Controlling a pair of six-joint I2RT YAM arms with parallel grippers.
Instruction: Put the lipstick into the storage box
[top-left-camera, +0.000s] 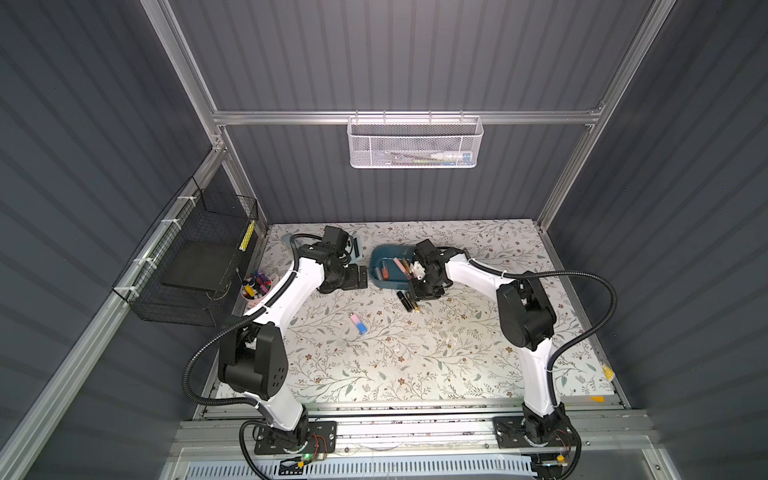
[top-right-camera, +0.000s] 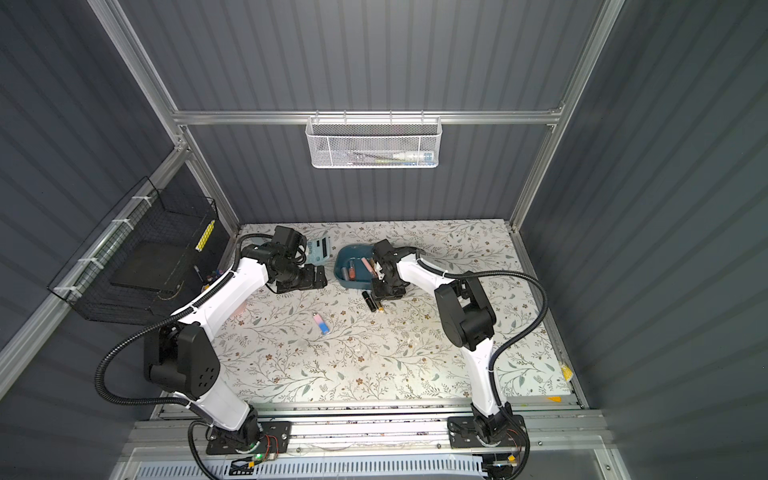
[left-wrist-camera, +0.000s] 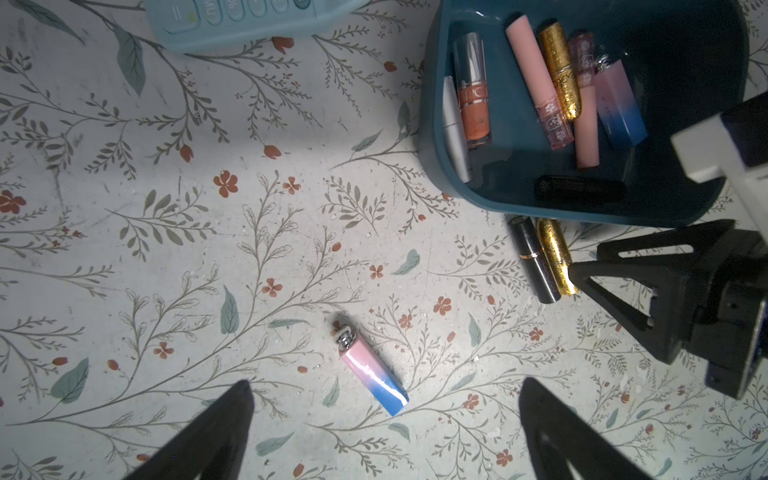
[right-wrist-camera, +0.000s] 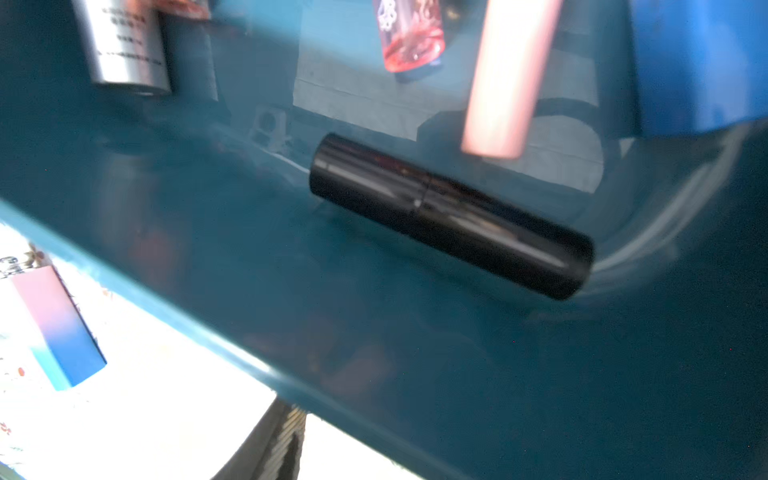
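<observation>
Wide open, my left gripper hangs over the table with empty space between its fingers. Below it in the left wrist view lies a pink-to-blue lipstick. A black lipstick and a gold lipstick lie side by side on the table against the near wall of the teal storage box. My right gripper is beside the gold one, its fingers partly open and nothing seen between them. Its wrist view looks into the box, at a black tube; one finger shows at the bottom.
Inside the box are several lip tubes, among them a pink one and a silver-capped one. A pale blue calculator lies behind on the left. A black wire basket hangs at the left wall. The table front is clear.
</observation>
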